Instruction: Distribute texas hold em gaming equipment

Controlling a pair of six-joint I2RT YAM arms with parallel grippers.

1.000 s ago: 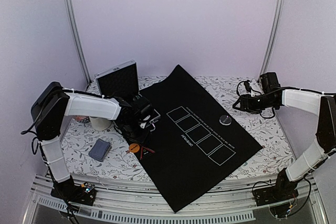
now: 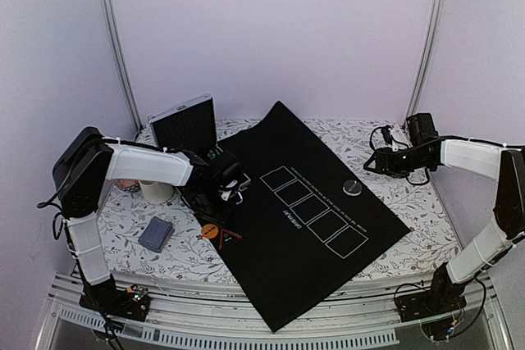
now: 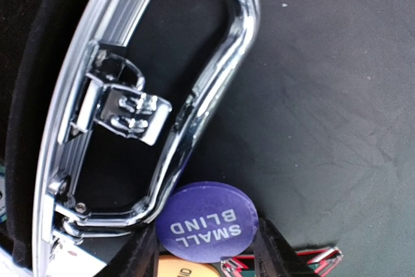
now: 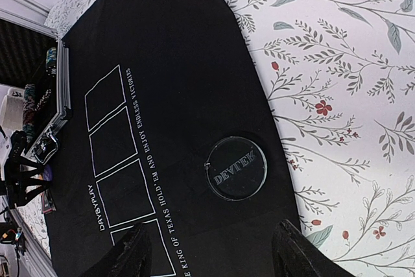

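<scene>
A purple SMALL BLIND button lies by the chrome handle of the open case. My left gripper is down at the button, fingers either side; whether it grips is unclear. An orange button and red-edged pieces lie beside it. A clear DEALER disc rests on the black mat. My right gripper hangs over the mat's right side, open and empty.
A blue-grey stack sits on the floral table at the left, near a white container. The mat's middle, with printed card boxes, is clear.
My left arm has shifted very slightly to the right at the case's front. The right arm is unchanged.
</scene>
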